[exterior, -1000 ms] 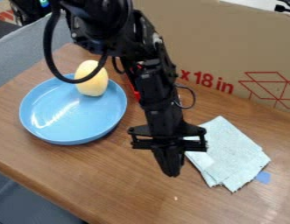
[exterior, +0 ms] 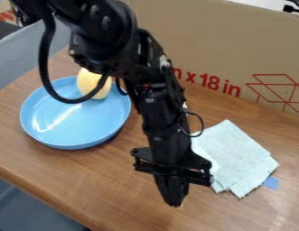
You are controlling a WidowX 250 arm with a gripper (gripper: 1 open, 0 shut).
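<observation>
My black gripper [exterior: 173,193] hangs low over the front middle of the wooden table [exterior: 103,189], shut, with nothing visible between its fingers. Just to its right a pale folded cloth [exterior: 242,158] lies on the table, partly behind the gripper. To the left sits a blue plate [exterior: 61,117], and a yellow object [exterior: 88,83] is at the plate's back edge, partly behind the arm.
A cardboard box [exterior: 236,45] stands along the back of the table. The front left edge of the table borders a dark area. The table's front is otherwise clear around the gripper.
Over the last second the gripper has moved down toward the front of the table. The cloth and plate have stayed put.
</observation>
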